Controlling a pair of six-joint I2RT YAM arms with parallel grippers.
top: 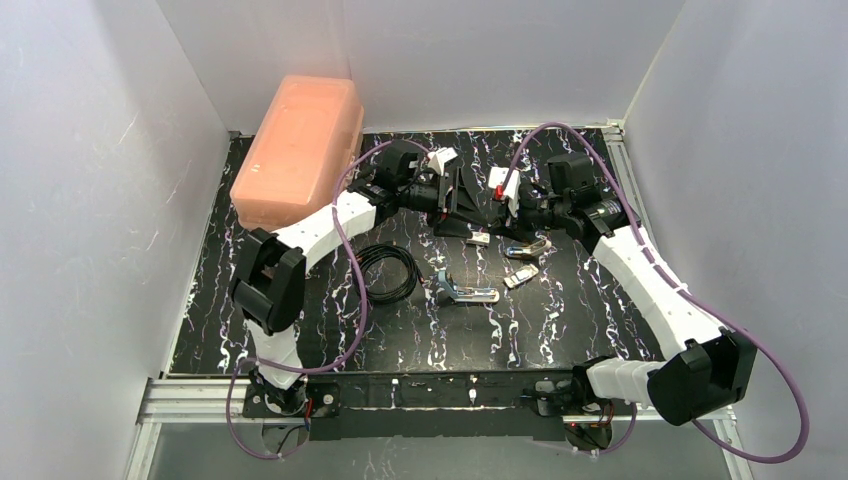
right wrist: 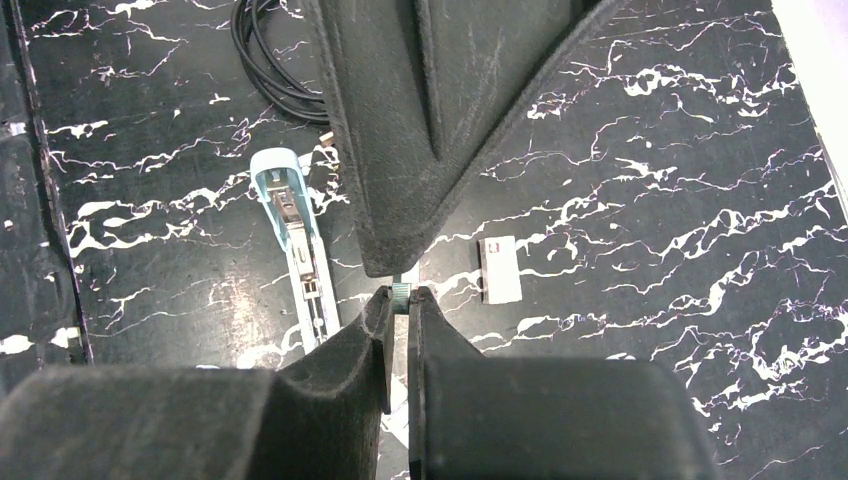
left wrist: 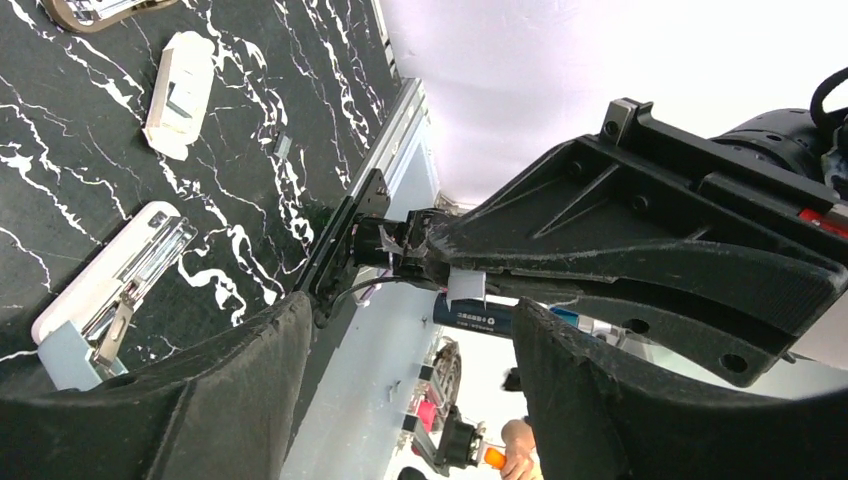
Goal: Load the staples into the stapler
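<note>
In the left wrist view, a small silver strip of staples (left wrist: 466, 285) sticks out from the tips of my right gripper, which is shut on it. The right wrist view shows the strip's end (right wrist: 401, 298) between the tips. My left gripper is open, its fingers spread on either side of the strip; I cannot tell whether they touch it. One left finger (right wrist: 400, 200) looms just behind the strip in the right wrist view. Below, the white and light-blue stapler (top: 472, 294) lies opened on the table, its metal channel (right wrist: 303, 265) exposed. Above the table, both grippers meet tip to tip.
Close by are a second stapler (top: 528, 249), a whitish block (top: 521, 276) and a small white box (right wrist: 500, 270). A coiled black cable (top: 388, 274) lies left of the stapler; an orange bin (top: 297, 150) fills the back left. The front of the table is clear.
</note>
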